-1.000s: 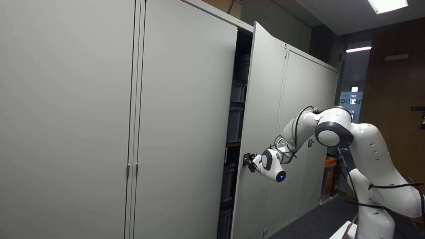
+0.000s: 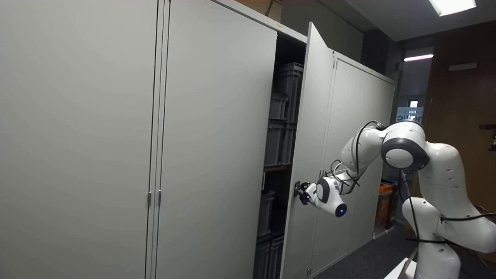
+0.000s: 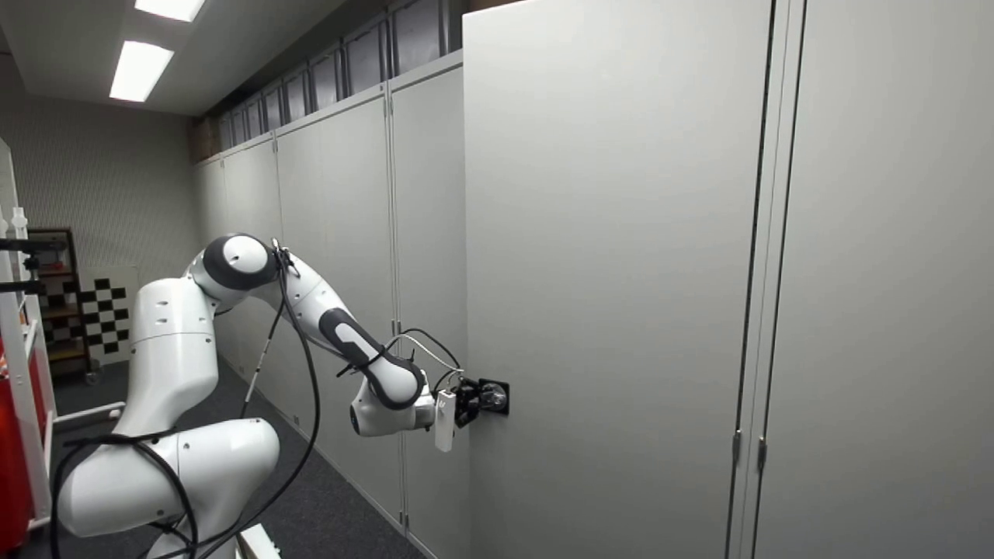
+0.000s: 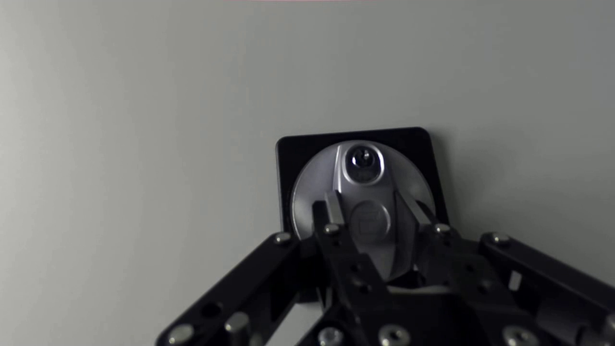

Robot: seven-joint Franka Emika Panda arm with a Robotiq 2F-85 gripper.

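A tall light-grey cabinet door [image 2: 312, 116] stands partly open, swung outward on its right-hand hinges in exterior view 1. Near its free edge sits a silver handle [image 4: 369, 210] on a round plate with a black square surround [image 4: 323, 138]. My gripper is shut on this handle, one finger on either side of it in the wrist view. From the other side, exterior view 2 shows the gripper [image 3: 480, 399] right up against the door, covering part of the handle.
Grey bins [image 2: 278, 139] are stacked on shelves behind the open door. The neighbouring cabinet door [image 2: 214, 139] is closed. Carpeted floor [image 2: 358, 262] lies clear between the cabinets and the arm's base. Cables hang along the arm [image 3: 210, 326].
The door has swung further open, showing more of the bins. Gripper and arm have moved to the right with it in exterior view 1, still at the handle.
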